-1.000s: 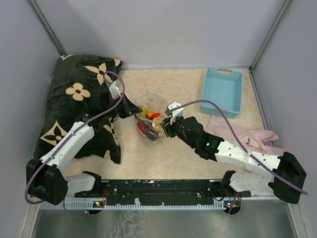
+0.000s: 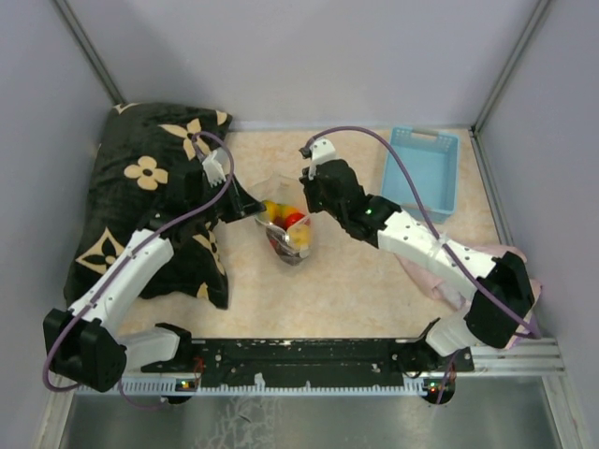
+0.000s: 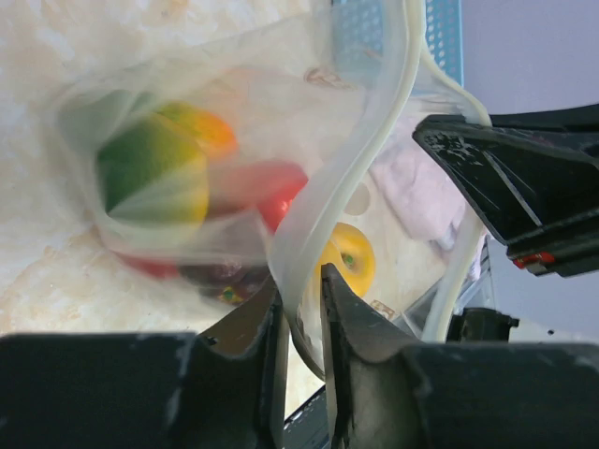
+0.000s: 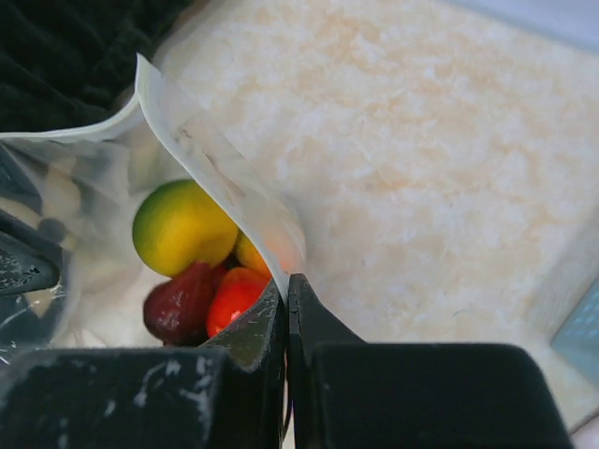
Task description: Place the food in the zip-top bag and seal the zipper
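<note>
The clear zip top bag (image 2: 291, 260) sits mid-table with its mouth spread, holding a green-yellow mango (image 4: 184, 224), a dark red fruit (image 4: 178, 304), a red tomato (image 4: 234, 297) and yellow-orange pieces. At its left rim, my left gripper stands a little open, the bag's edge running between its fingers. My right gripper is shut on the rim at the opposite side; only thin film shows at its fingertips. In the left wrist view, the right gripper's black fingers (image 3: 505, 182) lie beside that far rim. The zipper is hard to make out.
A blue basket (image 2: 418, 173) stands empty at the back right. Below it lies a pink cloth (image 2: 440, 276), partly under the right arm. A dark flowered cushion (image 2: 112, 206) fills the left side. Bare table (image 2: 328, 299) lies in front of the bag.
My right gripper has moved back and slightly left along the bag's right side to its far rim. The bag's mouth has shifted a little. The left arm has hardly moved.
</note>
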